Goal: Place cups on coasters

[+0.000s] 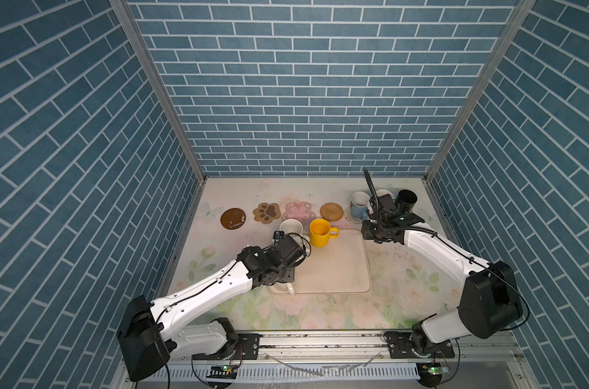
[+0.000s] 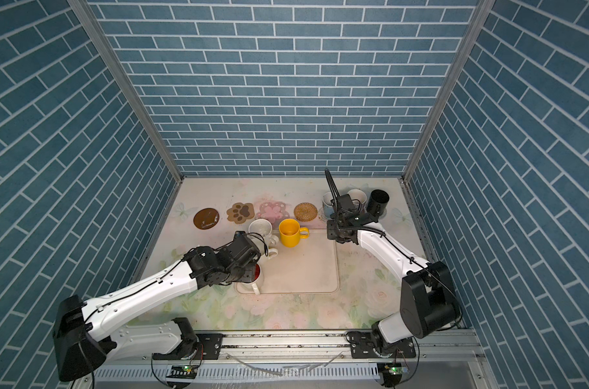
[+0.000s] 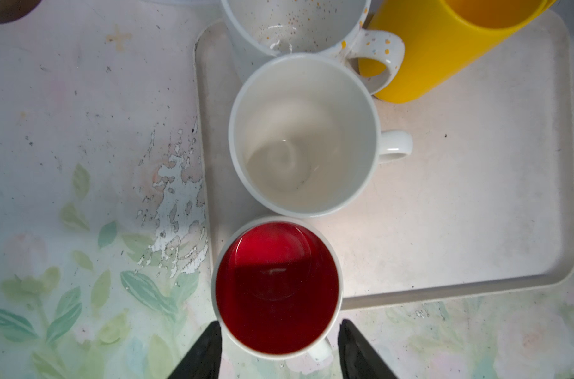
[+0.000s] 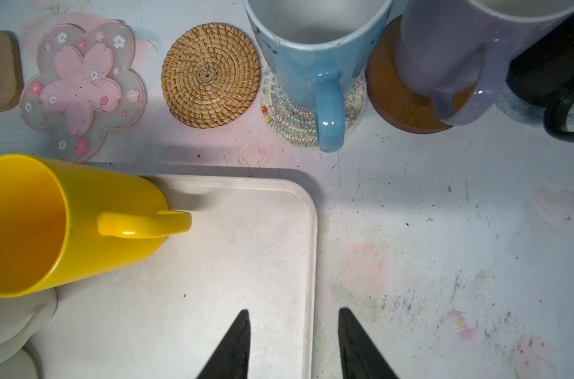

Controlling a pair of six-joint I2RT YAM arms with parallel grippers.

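Note:
My left gripper stands open over a white cup with red interior [image 3: 277,284] at the tray's near-left corner. Behind it are a white cup [image 3: 302,132], a speckled white cup [image 3: 280,19] and a yellow cup [image 4: 110,252]. My right gripper is open above the tray's right edge, nothing between its fingers. Light blue [image 4: 293,57], lilac [image 4: 438,50] and black [image 4: 533,69] cups stand on coasters at the back right. Empty coasters are woven [image 4: 208,72], pink flower [image 4: 81,94], paw [image 1: 266,212] and brown round [image 1: 233,218].
The cream tray [image 1: 340,272] has bare space on its right half. The table is clear to the left and right of the tray. Tiled walls [image 1: 294,97] enclose the back and sides.

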